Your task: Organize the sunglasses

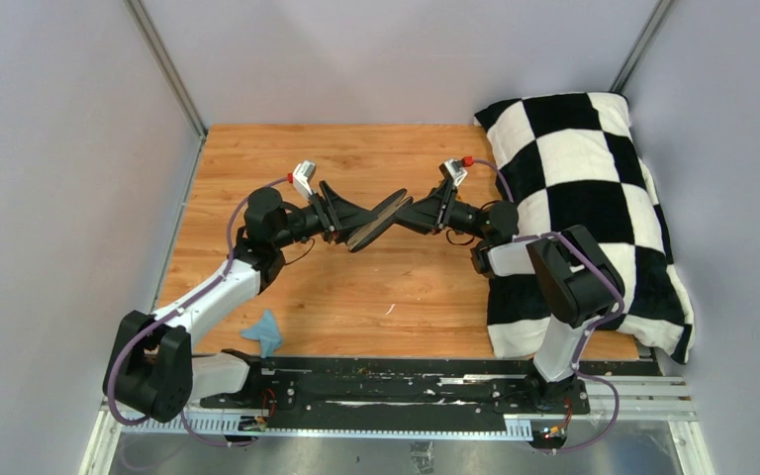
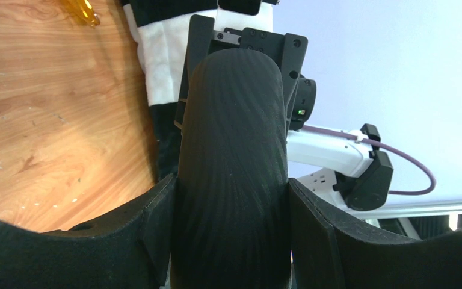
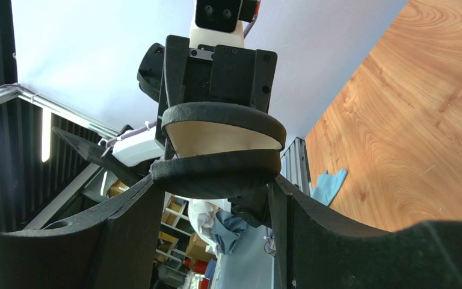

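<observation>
A dark, ribbed glasses case [image 1: 382, 221] is held above the middle of the table between my two grippers. My left gripper [image 1: 364, 226] is shut on one half of the case, and my right gripper [image 1: 406, 212] is shut on the other. In the right wrist view the case [image 3: 216, 174] gapes a little, with its beige lining [image 3: 222, 139] showing between the two dark shells. The left wrist view shows only the dark outside of the shell [image 2: 234, 120]. No sunglasses can be made out inside the case.
A black-and-white checkered cushion [image 1: 579, 148] covers the table's right side. Near the front left lies a blue cloth [image 1: 264, 332]. An amber see-through item [image 2: 85, 11] is cut off by the left wrist view's top edge. The table's back and front middle are clear.
</observation>
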